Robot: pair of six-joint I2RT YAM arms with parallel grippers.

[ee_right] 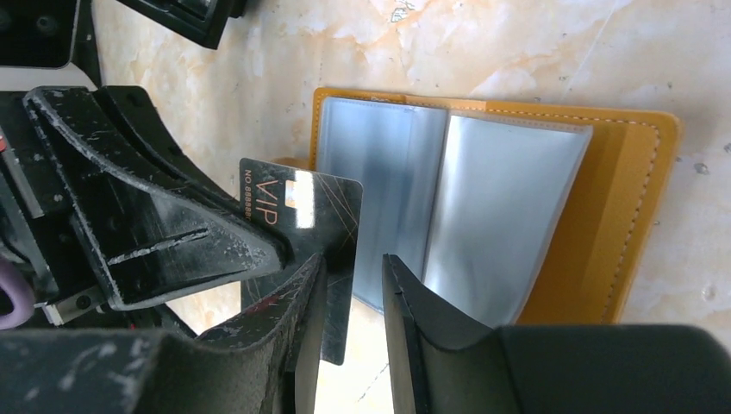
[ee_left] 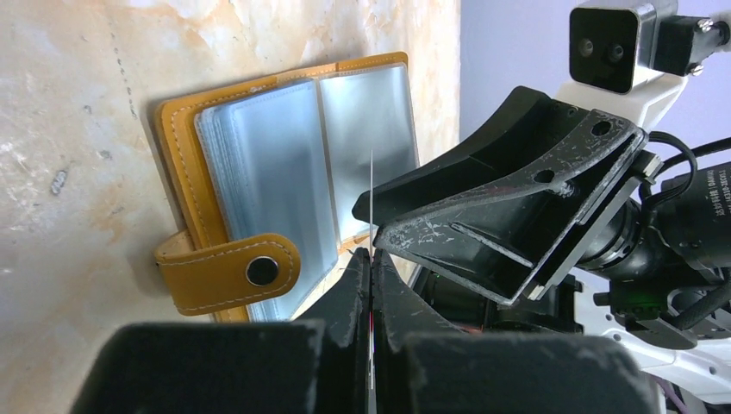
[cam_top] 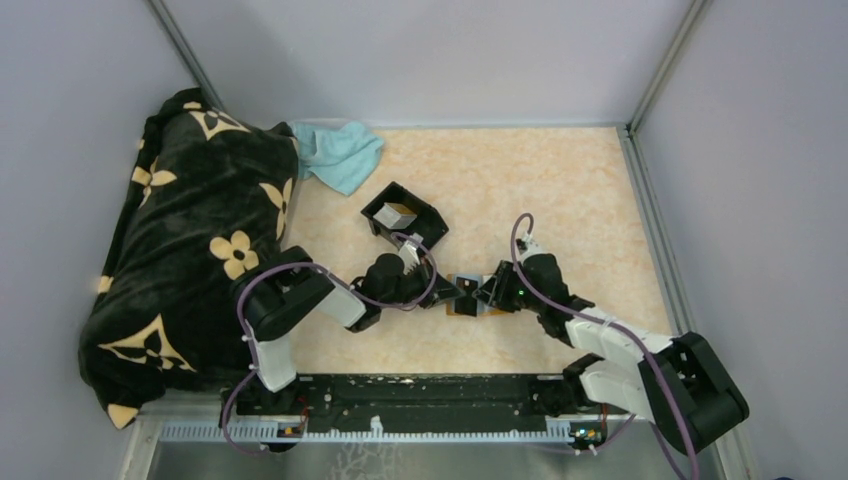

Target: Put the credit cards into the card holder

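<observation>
A tan card holder [ee_left: 198, 285] with a snap flap [ee_left: 198, 274] lies open on the table, its clear sleeves [ee_right: 500, 207] showing. A black VIP card [ee_right: 302, 216] stands at the sleeves' left in the right wrist view, partly behind gripper parts. My left gripper is shut at the holder, with a thin line rising between its tips; that is the card seen edge-on. My right gripper is open beside the card, one finger in front of it.
A black box [cam_top: 430, 220] with cards sits behind the arms. A blue cloth [cam_top: 340, 155] lies at the back left, a dark patterned blanket [cam_top: 170, 260] fills the left side. The back right is clear.
</observation>
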